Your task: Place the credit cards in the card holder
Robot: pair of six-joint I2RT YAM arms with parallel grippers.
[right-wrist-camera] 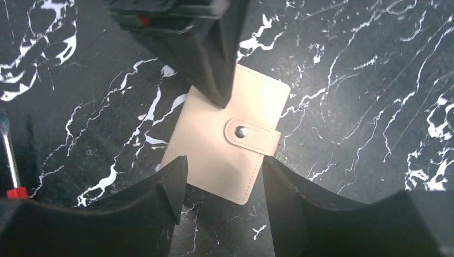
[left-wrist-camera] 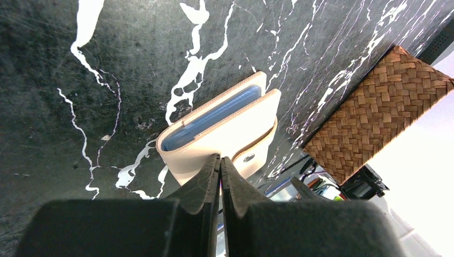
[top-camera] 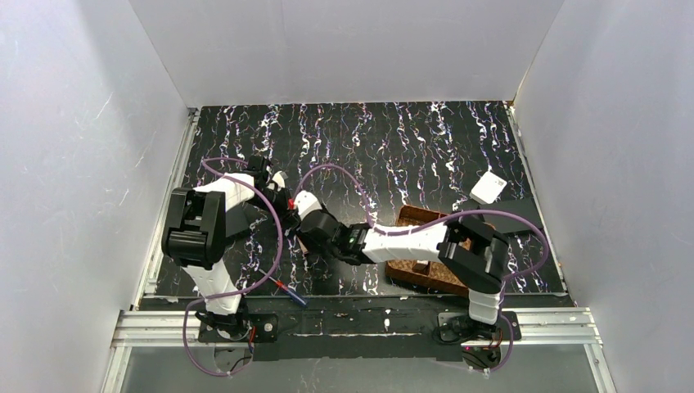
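The beige card holder [left-wrist-camera: 214, 144] lies on the dark marbled table, its snap strap [right-wrist-camera: 251, 135] fastened. Its top slot gapes a little in the left wrist view, with a bluish lining or sleeve inside; I cannot tell whether a card is in it. My left gripper is shut, its tips at the holder's front face, with nothing visible between them. My right gripper stands open above the holder's lower part, one fingertip to each side in its view. From the top view, both arms hide most of the holder. No separate credit card is clearly recognisable.
A brown woven basket [top-camera: 425, 280] with compartments stands front right, partly under the right arm. A screwdriver [top-camera: 290, 293] lies near the front edge, and a white object [top-camera: 488, 187] lies far right. The back of the table is clear.
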